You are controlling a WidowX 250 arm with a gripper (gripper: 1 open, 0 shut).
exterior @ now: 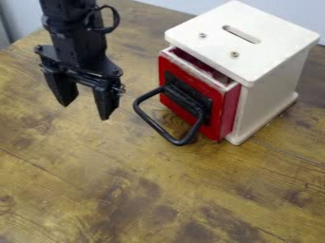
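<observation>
My black gripper [84, 98] hangs at the upper left, fingers apart and pointing down, with nothing between them. To its right stands a cream wooden box [256, 54] with a slot and screws on top. Its front has a red door [222, 115] that sits slightly out from the body at the top, with a large black loop handle [162, 133] sticking out toward the lower left. The gripper is left of the handle, apart from it. What is inside the box is hidden.
The wooden table [102, 190] is clear in the front and on the left. A pale wall runs behind the table at the top edge.
</observation>
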